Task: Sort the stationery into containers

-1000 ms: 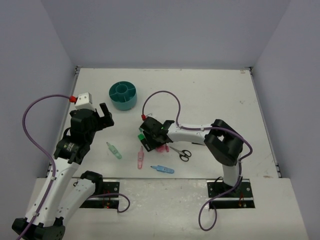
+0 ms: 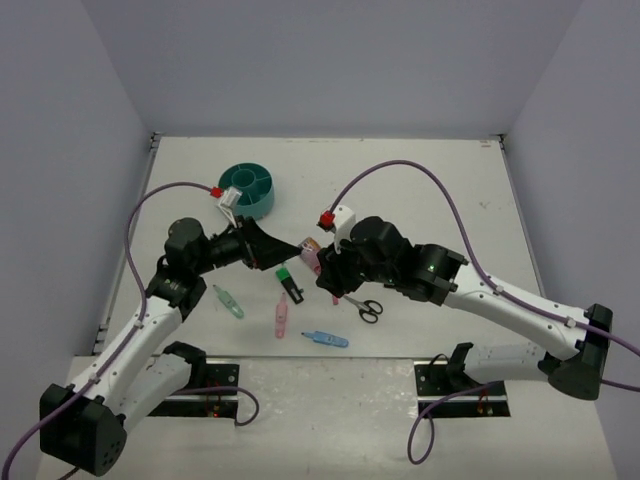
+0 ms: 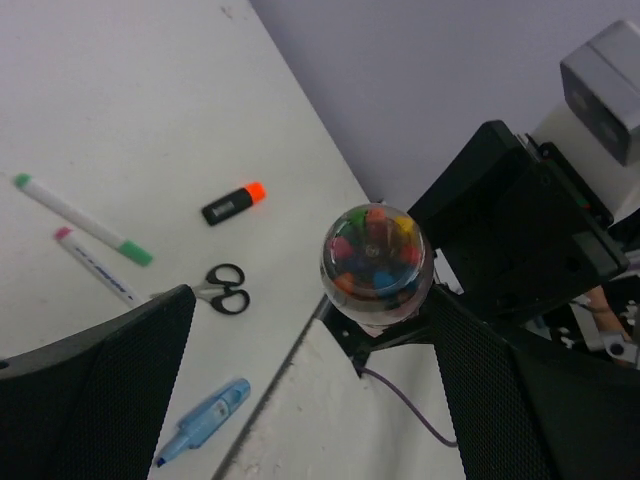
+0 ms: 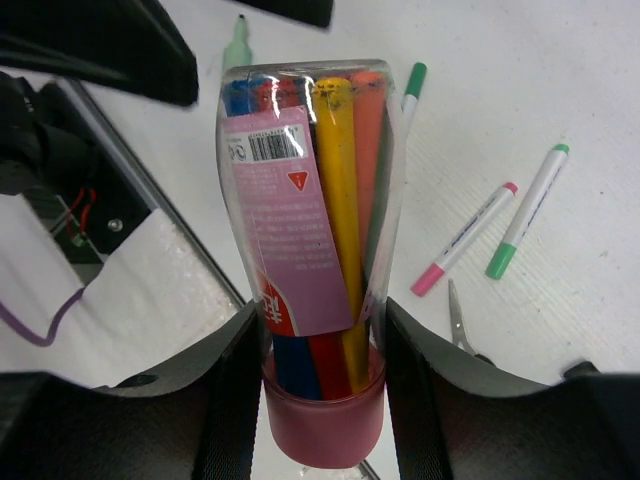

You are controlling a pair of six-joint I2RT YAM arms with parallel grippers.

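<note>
A clear pack of coloured pens with a pink base stands between the fingers of my right gripper, which is shut on it above the table. My left gripper is open beside the pack. In the left wrist view the round end of the pack appears between the spread left fingers, seemingly without contact. Loose on the table lie scissors, a blue highlighter, a pink one and a light green one. A green divided pot stands at the back left.
White pens with green and pink ends lie near the scissors, along with a black marker with an orange end. The table's back and right areas are otherwise clear. Both arms meet closely mid-table.
My right gripper has risen from the table with the pack. The left arm has swung rightward from the left side to meet it. The loose items have not moved.
</note>
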